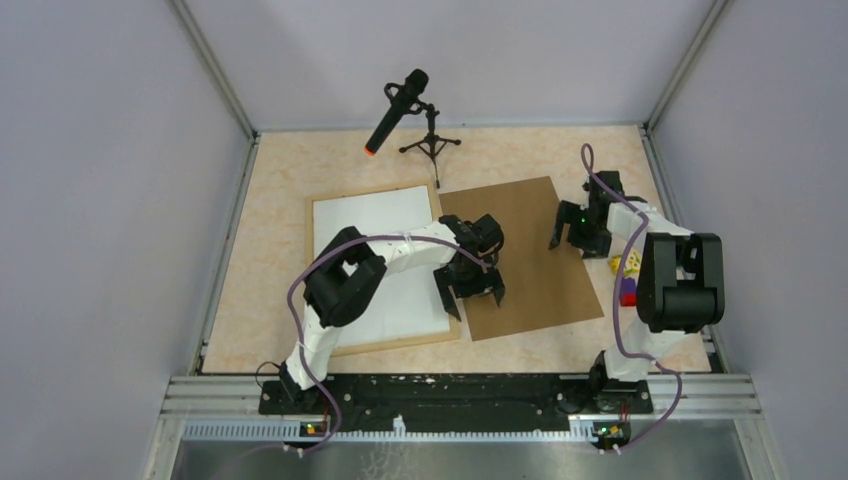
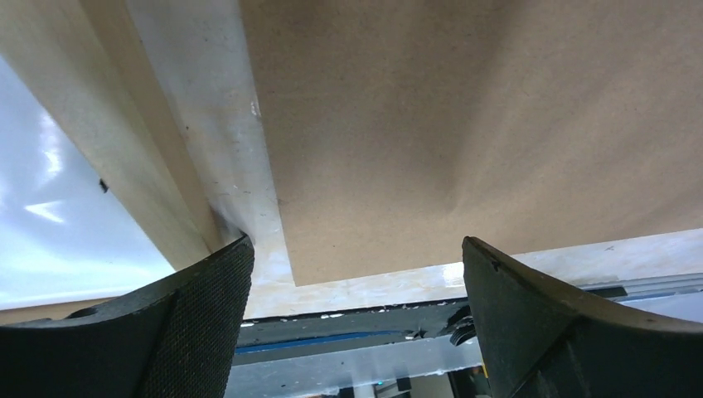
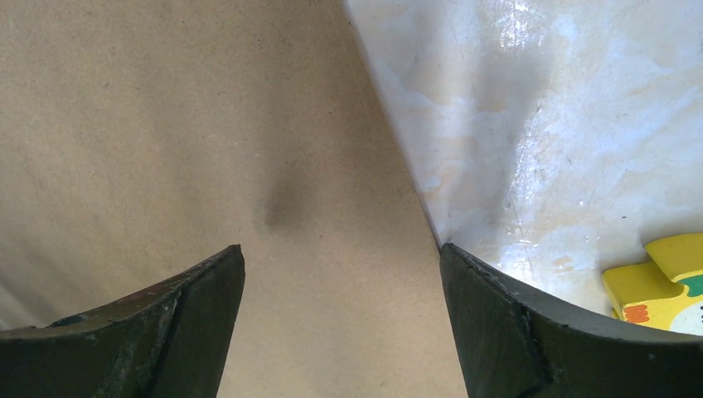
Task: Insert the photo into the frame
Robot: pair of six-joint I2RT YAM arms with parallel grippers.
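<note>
A light wooden frame [image 1: 383,348] with a white sheet [image 1: 370,214] inside lies flat on the left of the table. Right beside it is a flat brown board [image 1: 530,290], slightly turned; no separate photo can be told apart. Over the board's left edge, near its front corner, hovers my left gripper, fingers wide, with nothing between them. At the right edge of the board is my right gripper, its fingers apart; one of its fingers [image 3: 489,319] stands at that edge and the other over the brown surface.
A black microphone [image 1: 397,112] on a small tripod [image 1: 431,140] stands at the back. Yellow [image 1: 626,263] and red [image 1: 628,299] items lie near the right arm. Bare tabletop shows at far left.
</note>
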